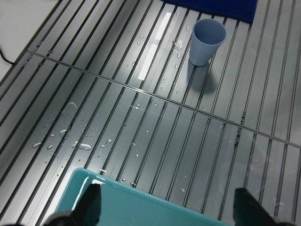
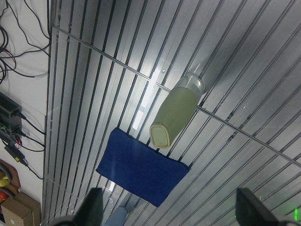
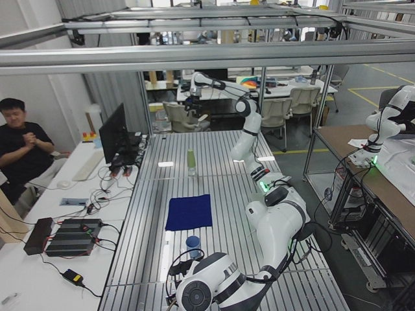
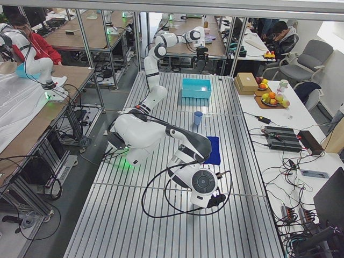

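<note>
A blue cup [image 1: 207, 40] stands on the slatted metal table [image 1: 141, 122], near a folded navy cloth [image 2: 138, 167]. A green bottle [image 2: 174, 113] stands beyond the cloth, also visible in the camera left view [image 3: 191, 162]. A teal bin [image 4: 196, 88] is at one end, its rim at the bottom of the left wrist view. My left gripper hangs above the bin's edge, fingers wide apart, open. My right gripper is high above bottle and cloth, open, with nothing between its fingers.
A side desk [image 3: 78, 272] holds electronics, cables and a monitor [image 3: 115, 133]; fruit plates and boxes sit on it in the camera right view. Much of the table between the objects is clear, with scattered water drops.
</note>
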